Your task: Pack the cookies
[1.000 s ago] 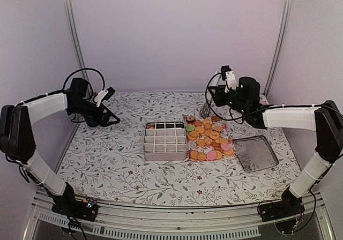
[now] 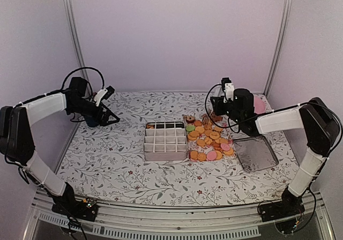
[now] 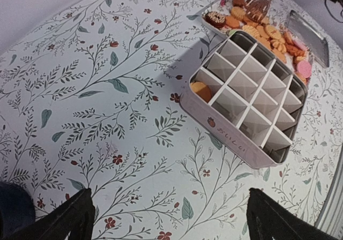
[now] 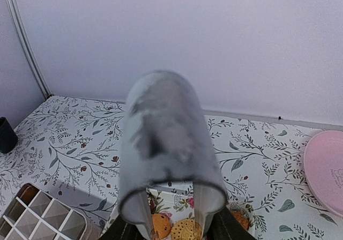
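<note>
A pale box with a white divider grid [image 2: 165,155] stands mid-table. In the left wrist view one brown cookie [image 3: 201,91] lies in its corner compartment. Several cookies [image 2: 206,138] lie spread on a flowered tray to the box's right. Silver tongs [image 4: 163,98] sit between the dark fingers of my right gripper, which press on both sides of them. In the left wrist view the tongs' slotted tips [image 3: 259,5] hang over the cookies at the tray's back; whether they touch one is unclear. My left gripper is open and empty, left of the box.
An empty metal tray [image 2: 256,154] lies right of the cookies. A pink plate [image 4: 328,167] is at the back right. A dark cup [image 3: 15,210] stands by the left gripper. The table's front and left-middle are clear.
My right gripper has come down and slightly right with the tongs, whose tips are now lower over the cookies. The left arm and the box have not moved.
</note>
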